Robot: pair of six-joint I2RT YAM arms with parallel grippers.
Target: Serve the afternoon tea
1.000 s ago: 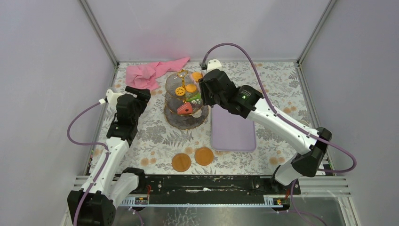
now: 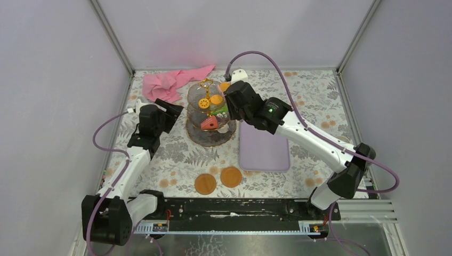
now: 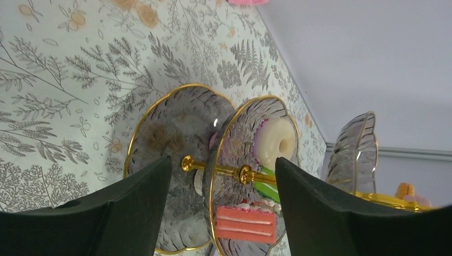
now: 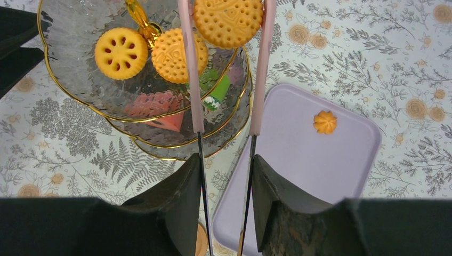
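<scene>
A gold-rimmed three-tier glass stand (image 2: pixel 211 138) holds two biscuits on top, with pink and green cakes and a white ring lower down. My right gripper is at the top tier's right edge, pink-tipped tongs shut on a round yellow biscuit (image 4: pixel 226 16). My left gripper (image 2: pixel 176 109) stands open to the left of the stand; in the left wrist view the tiers lie ahead of its fingers. A lilac tray (image 4: pixel 288 170) right of the stand holds a small orange pastry (image 4: pixel 325 122).
A pink cloth (image 2: pixel 162 82) lies at the back left. Two round wooden coasters (image 2: pixel 205 183) are at the front. The table's right side is mostly clear.
My left arm has moved right and slightly forward, toward the stand. My right arm has shifted very slightly, staying by the top tier.
</scene>
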